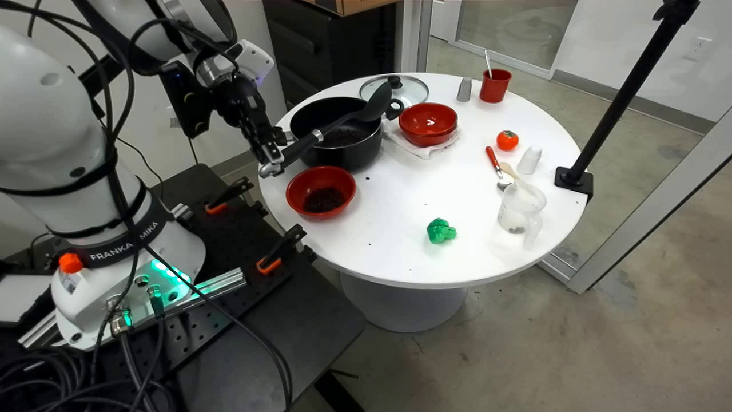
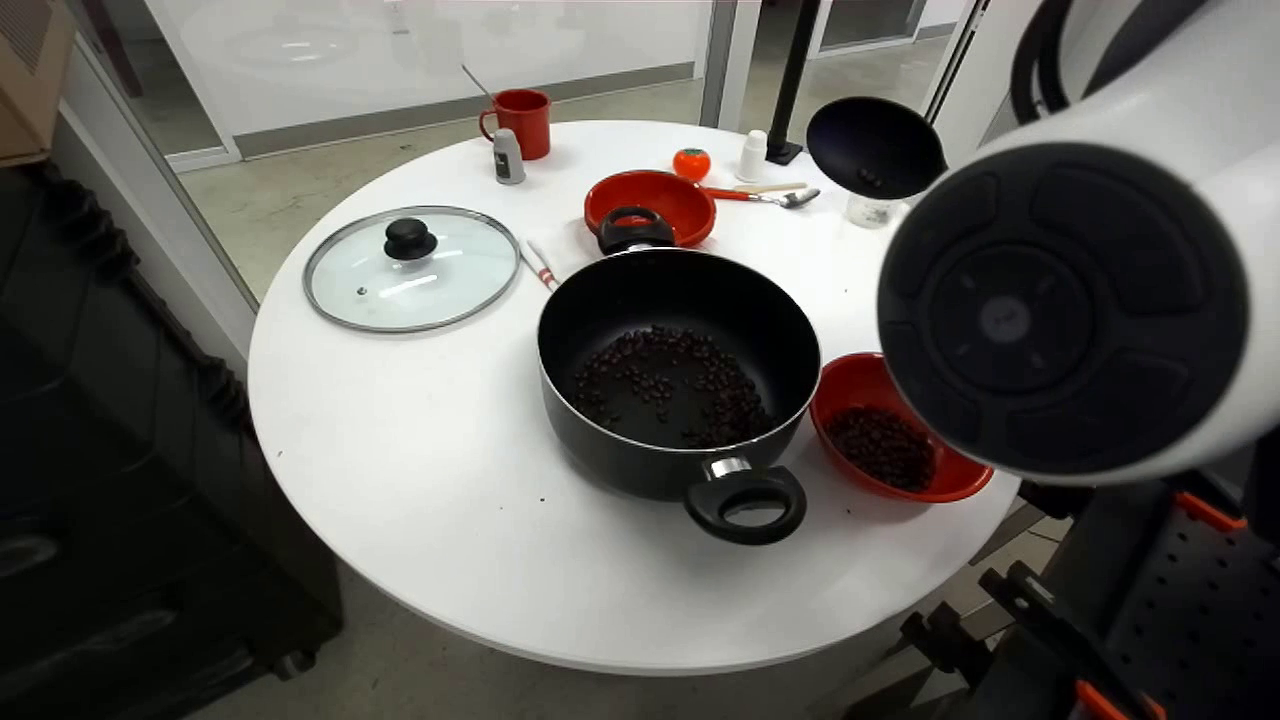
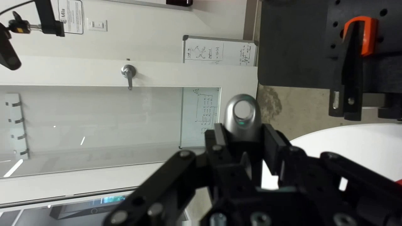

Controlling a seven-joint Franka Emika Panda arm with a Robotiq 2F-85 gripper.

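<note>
My gripper (image 1: 278, 152) is shut on the handle of a black ladle (image 1: 376, 103). In the wrist view, the handle's grey looped end (image 3: 243, 130) sticks up between the gripper's fingers. From the second exterior side, the ladle's bowl (image 2: 870, 138) appears raised, with a few dark beans in it. Dark beans (image 2: 720, 390) lie scattered over the bottom of the black pot (image 2: 624, 462). Beside the pot stands a red bowl (image 1: 302, 199) holding a pile of dark beans (image 2: 882, 444); my arm covers part of this bowl in the second exterior view.
A glass lid (image 2: 468, 270) lies flat behind the pot. Another red bowl (image 1: 429, 123) rests on a cloth. Farther off are a red mug (image 1: 495, 87), a tomato (image 1: 508, 140), a clear jug (image 1: 514, 209) and green broccoli (image 1: 440, 231). The table's front middle is mostly clear.
</note>
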